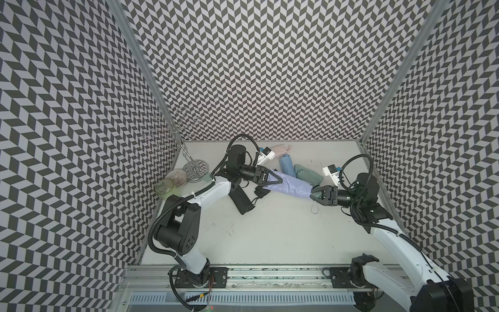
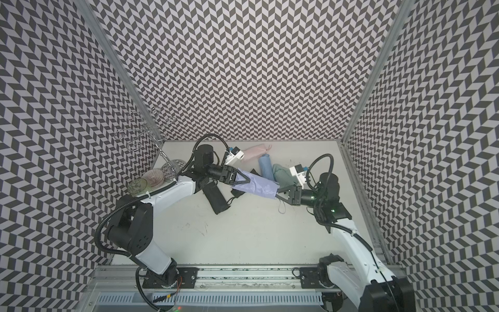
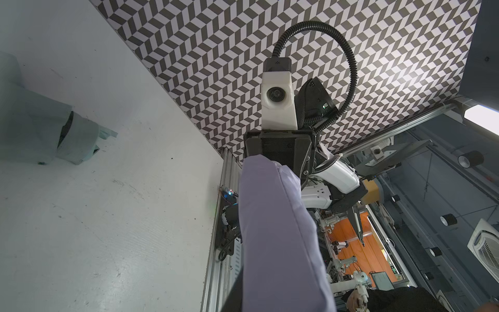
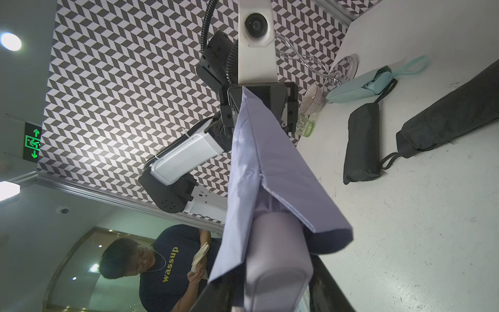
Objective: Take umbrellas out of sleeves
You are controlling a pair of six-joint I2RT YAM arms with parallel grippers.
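Observation:
A lavender sleeve (image 1: 292, 186) is stretched between my two arms. Its far end is pinched by my left gripper (image 1: 276, 180), which is shut on it. In the right wrist view the sleeve's mouth gapes around the pale lavender umbrella handle (image 4: 278, 260), which sticks out toward my right gripper (image 1: 315, 194). Dark fingers (image 4: 328, 288) of the right gripper stand on both sides of that handle; whether they press on it cannot be told. A thin strap loop (image 1: 315, 209) hangs below the right gripper. How much of the umbrella lies inside the sleeve is hidden.
Behind lie a pink item (image 1: 281, 150), a blue one (image 1: 286, 164) and a green one (image 1: 307, 174). A black umbrella (image 1: 241, 200) rests beneath the left arm, with another dark one (image 4: 449, 111) nearby. Clear cups and a wire stand (image 1: 195, 169) occupy the left edge. The front table is clear.

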